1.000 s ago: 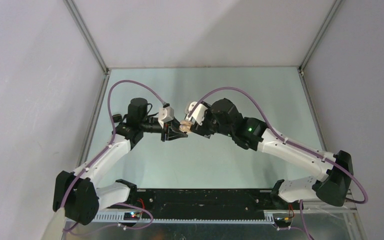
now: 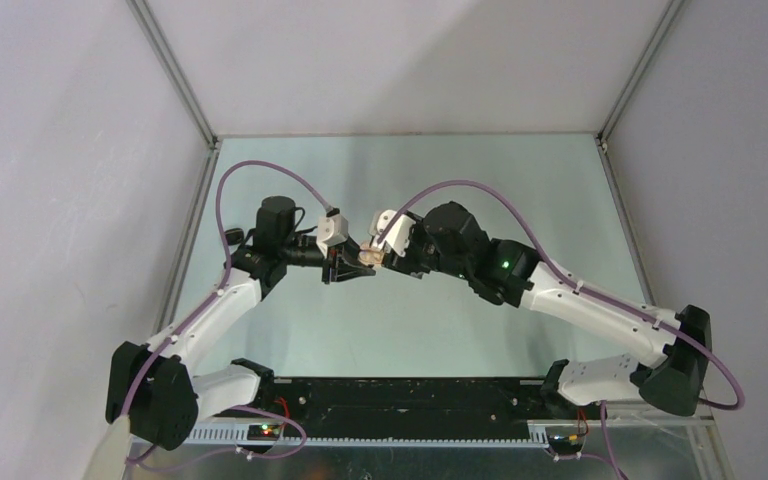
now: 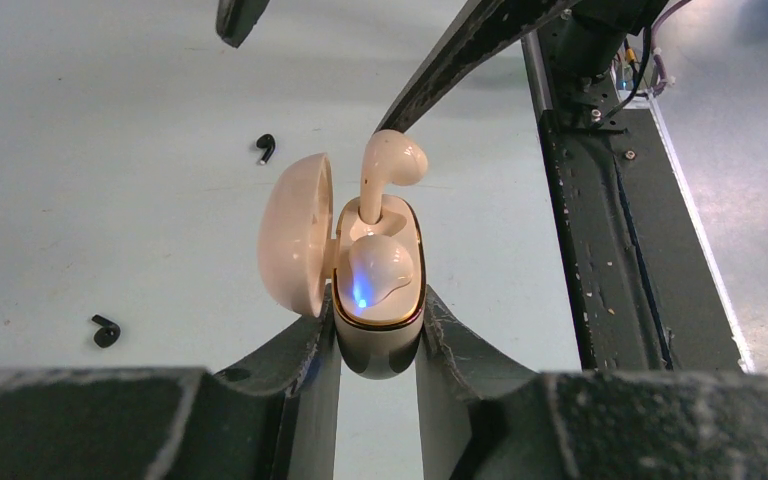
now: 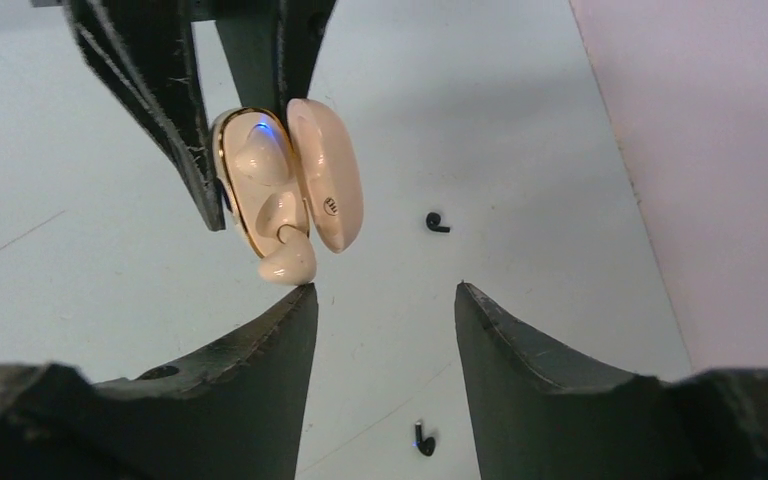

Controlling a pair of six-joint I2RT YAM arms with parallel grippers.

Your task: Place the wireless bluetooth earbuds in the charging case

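My left gripper is shut on the cream charging case, whose lid is open. One cream earbud stands tilted in the upper socket, stem down, head sticking out; a rounded part with a blue light fills the other side. In the right wrist view the protruding earbud hangs just beyond the fingertips of my right gripper, which is open with nothing between its fingers. In the top view both grippers meet at mid-table around the case.
Two small black earbuds lie on the white table. A black rail runs along the front edge; walls enclose the sides and back.
The right arm has shifted slightly to the right, away from the case. The left arm and case look still.
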